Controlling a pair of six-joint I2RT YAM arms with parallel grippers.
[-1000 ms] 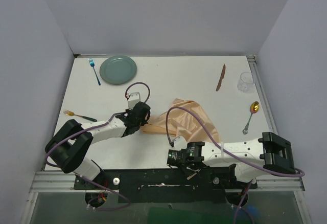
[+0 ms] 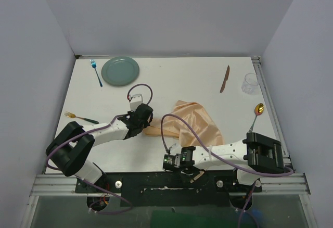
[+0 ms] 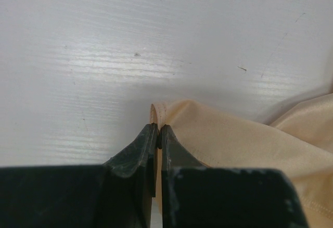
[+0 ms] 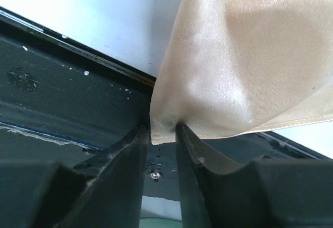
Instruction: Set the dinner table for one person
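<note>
A peach satin napkin lies rumpled across the middle of the white table, its near part hanging over the front edge. My left gripper is shut on one corner of it, pinching a thin fold that stands up between the tips. At the front edge, my right gripper has its fingers part open, and another napkin corner hangs between them. A gap shows between the right fingers; whether either touches the cloth I cannot tell. In the top view the right arm covers part of the napkin.
A green plate and a blue fork lie at the back left, a gold fork at the left. To the right are a brown knife, a clear glass and a gold spoon. The back middle is bare.
My right arm has shifted left along the front edge. The left arm and the tableware have stayed where they were.
</note>
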